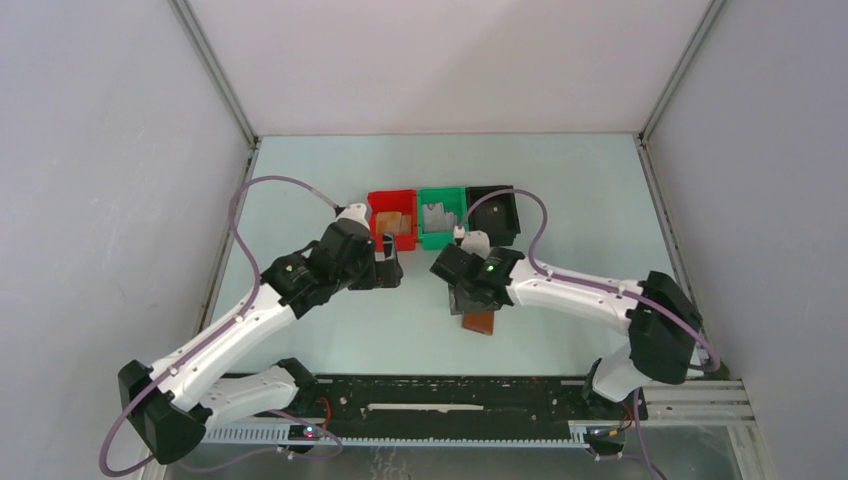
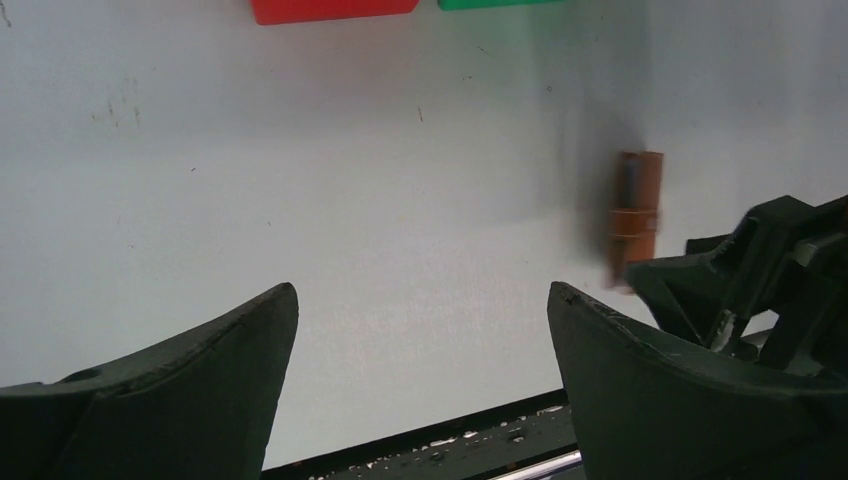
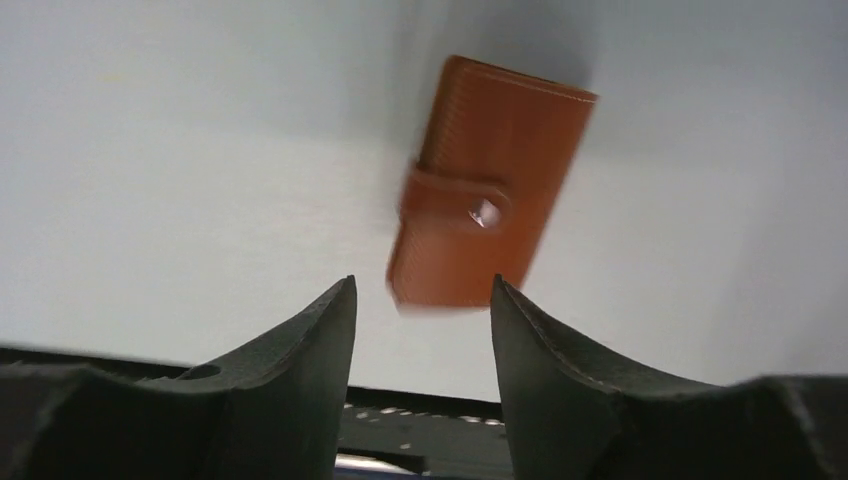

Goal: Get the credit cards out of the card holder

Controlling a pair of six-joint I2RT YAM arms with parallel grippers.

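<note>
The brown card holder [image 3: 500,140], with a strap closed by a metal snap, fills the middle of the right wrist view, blurred. Beyond the fingertips of my right gripper it lies, and these stand part open with nothing clearly between them. From above, the right arm covers most of the holder [image 1: 478,323]; only its near end shows. In the left wrist view the holder appears narrow, close to the right gripper's dark fingers [image 2: 690,285]. My left gripper is open and empty over bare table, left of the holder. No cards show in the holder.
Behind the arms stand three bins side by side: red [image 1: 392,193] with brown items, green [image 1: 441,241] with grey-white items, and black [image 1: 493,241], partly hidden by a hose. A dark rail [image 1: 430,395] borders the front. Table to the left is clear.
</note>
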